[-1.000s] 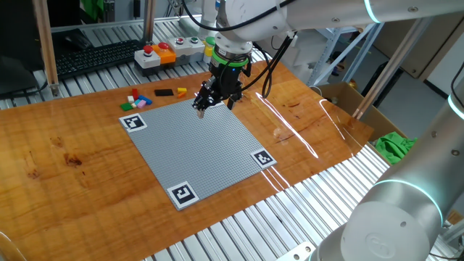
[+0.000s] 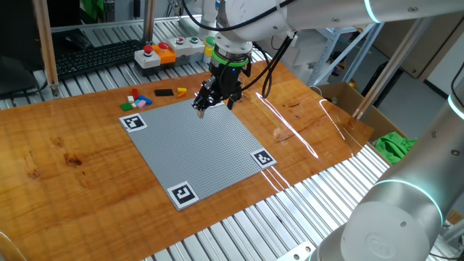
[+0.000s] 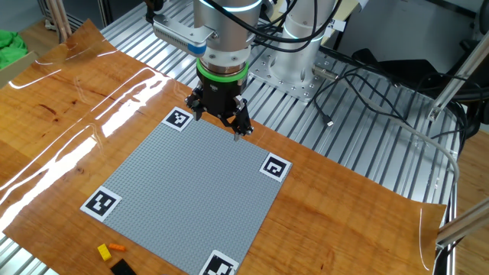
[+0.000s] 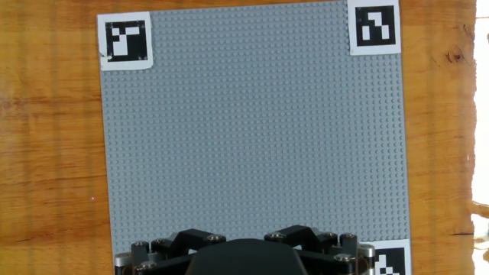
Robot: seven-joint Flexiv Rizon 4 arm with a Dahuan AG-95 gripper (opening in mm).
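A grey studded baseplate (image 2: 192,145) lies flat on the wooden table with square black-and-white markers at its corners. Its visible surface is bare in the wrist view. My gripper (image 3: 219,126) hangs above the plate's edge, pointing down. The fingers are spread wide, one to each side at the bottom of the wrist view, and nothing shows between them. Beyond the plate's far left corner sits a small cluster of coloured bricks, among them a blue brick (image 2: 144,99) and a green brick (image 2: 126,106). A black brick (image 2: 164,93) and a yellow brick (image 3: 104,252) lie farther along that side.
An orange-and-grey box with red buttons (image 2: 165,54) and a keyboard (image 2: 98,58) stand behind the table. At the right, a cardboard box holds green cloth (image 2: 394,145). The wooden table (image 2: 65,167) is clear left of the plate.
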